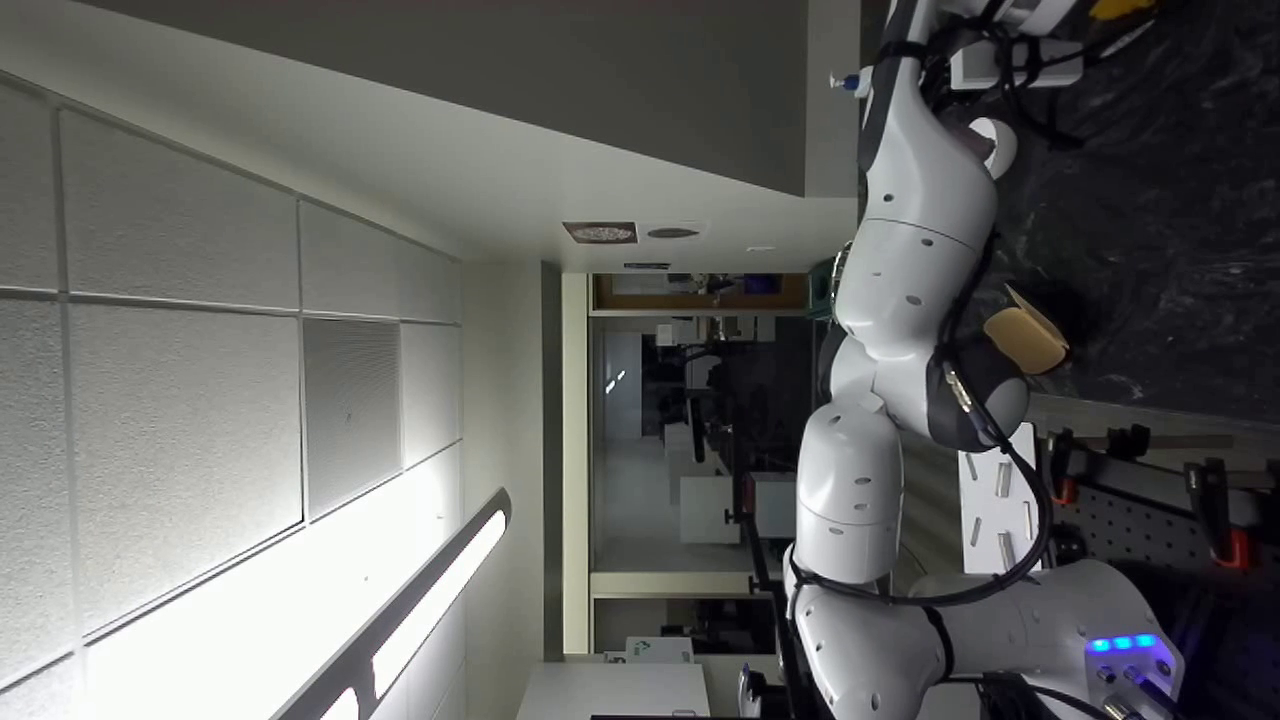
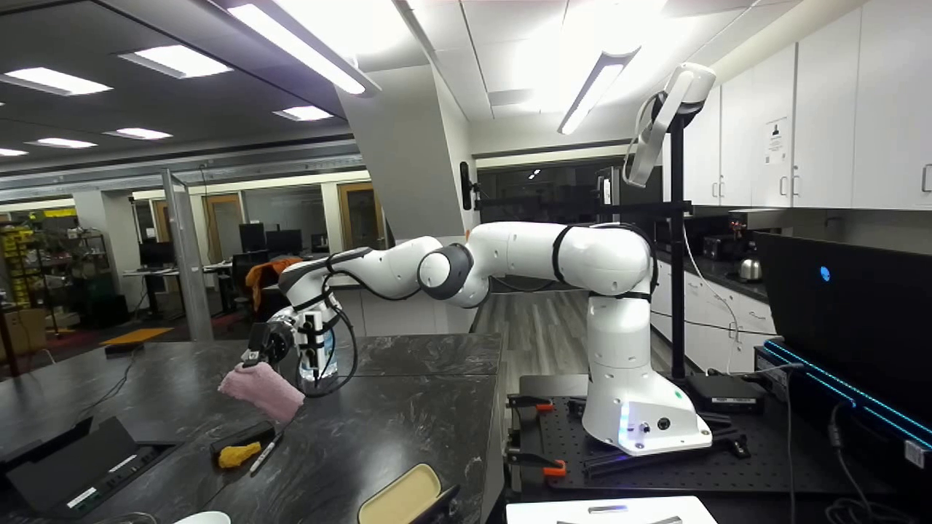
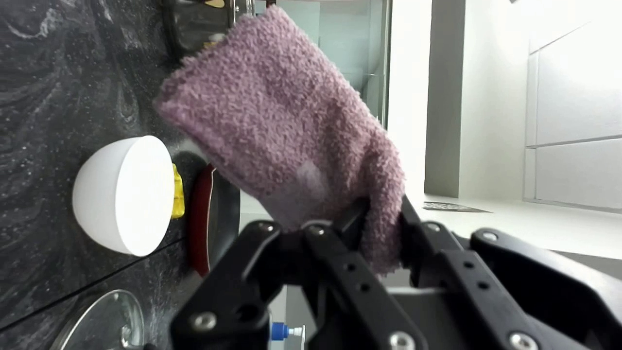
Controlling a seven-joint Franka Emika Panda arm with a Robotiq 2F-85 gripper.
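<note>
A fluffy pink cloth is pinched between the fingers of my gripper in the wrist view, part of it folded down between them. In exterior view 2 the same cloth hangs off the end of my gripper, over the dark table. A white bowl stands on the table in the wrist view, apart from the cloth. Only part of this bowl shows beside the arm in exterior view 1, where my gripper is out of sight.
A tan open case, a yellow item and a pen lie on the table. A red pan and a glass lid are near the bowl. A bottle stands behind the wrist.
</note>
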